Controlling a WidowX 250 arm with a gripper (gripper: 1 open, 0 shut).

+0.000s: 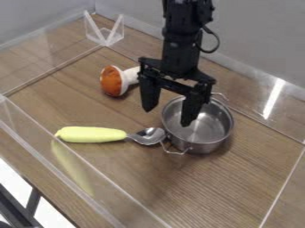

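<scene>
My black gripper (170, 103) hangs open over a steel pot (206, 134) with wire handles, its two fingers apart near the pot's left rim and over its opening. At the pot's left side lies a spoon (146, 135) with a long pale yellow handle (93, 134). A white and orange object (117, 80) lies behind and left of the gripper.
A small clear acrylic stand (105, 32) stands at the back left near the wall. The wooden table (143, 187) is clear at the front and right. Clear panels edge the workspace.
</scene>
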